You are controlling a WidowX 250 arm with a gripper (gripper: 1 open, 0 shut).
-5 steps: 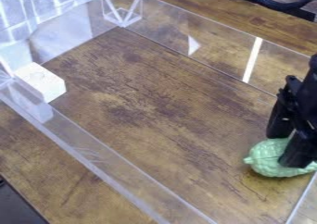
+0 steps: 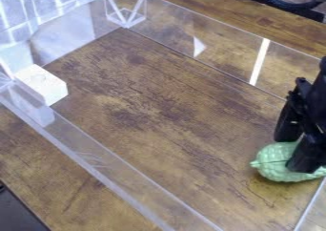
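Note:
My black gripper (image 2: 298,139) reaches in from the right edge, low inside a clear-walled enclosure, shut on a green textured toy (image 2: 277,167) with a pointed left end. The toy rests at the lower right of the wooden surface, partly covered by the fingers and cut off from full view by them.
Clear walls (image 2: 90,160) with white corner brackets (image 2: 125,13) ring the wooden tabletop (image 2: 152,111). A white block (image 2: 40,82) sits at the left corner. The middle of the enclosure is bare. Dark objects lie beyond the far wall at top right.

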